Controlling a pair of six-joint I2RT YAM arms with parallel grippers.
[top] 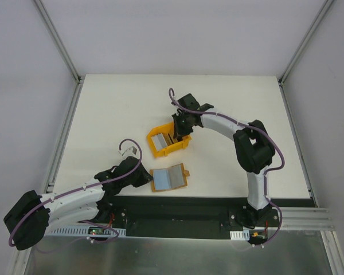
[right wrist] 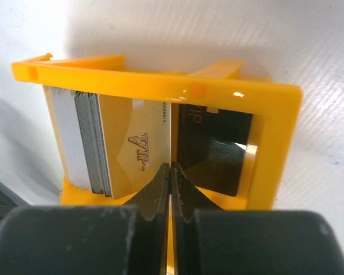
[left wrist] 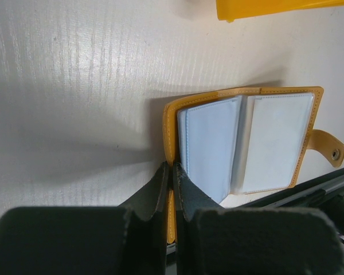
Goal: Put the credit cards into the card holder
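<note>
My right gripper is inside the yellow box, shut on a thin card [right wrist: 174, 134] seen almost edge-on. To the left of that card leans a gold VIP card [right wrist: 136, 150], with a row of upright cards [right wrist: 80, 140] behind it. A black card [right wrist: 211, 150] lies flat on the right. The card holder [left wrist: 278, 140], tan-edged with pale pockets, lies spread open on the table. Its left edge is between the fingers of my left gripper, shut on it. The top view shows the holder [top: 176, 177] in front of the box.
The yellow box [right wrist: 117, 83] has a raised rim around the cards, close to my right fingers. It stands a short way behind the holder. White table [top: 235, 97] is bare to the left, the back and the right. A dark strip [top: 172, 220] runs along the front.
</note>
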